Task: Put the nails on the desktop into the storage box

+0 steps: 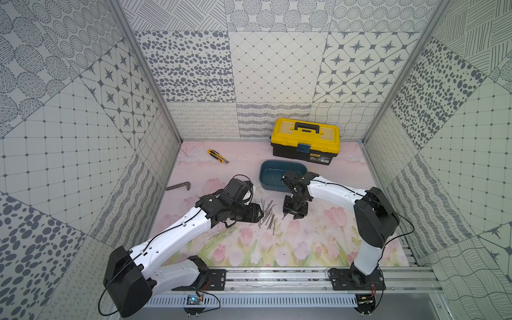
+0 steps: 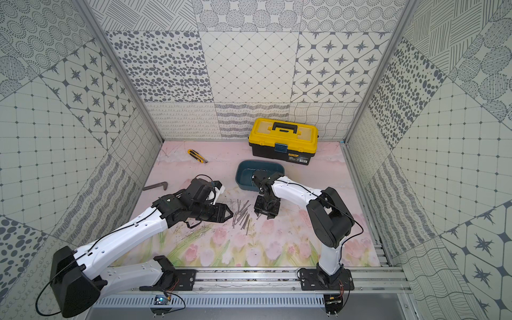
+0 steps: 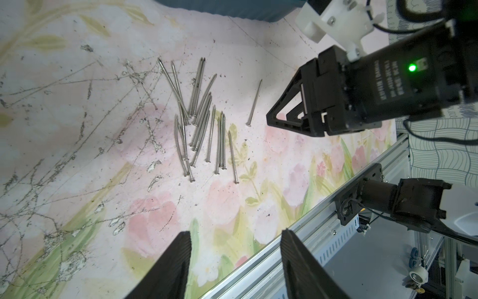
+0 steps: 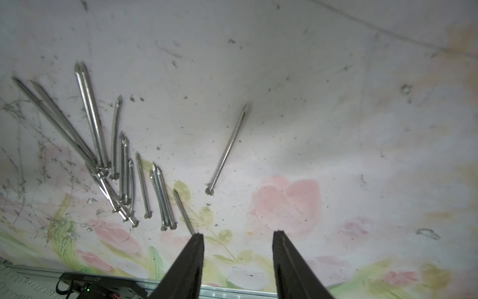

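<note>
Several silver nails (image 3: pixel 199 109) lie loosely grouped on the floral desktop, with one nail (image 4: pixel 226 149) apart to their right. My left gripper hangs above the desk, open, empty, just left of the group in the top views. My right gripper is over the lone nail, open with nothing between its fingers. The dark teal storage box (image 1: pixel 274 178) sits behind the nails, partly covered by the right arm in the top views; its inside is largely hard to make out.
A yellow-lidded toolbox (image 1: pixel 305 138) stands at the back. A utility knife (image 1: pixel 217 155) lies back left, a grey bent tool (image 1: pixel 178 185) at the left edge. The front and right desk are mostly clear.
</note>
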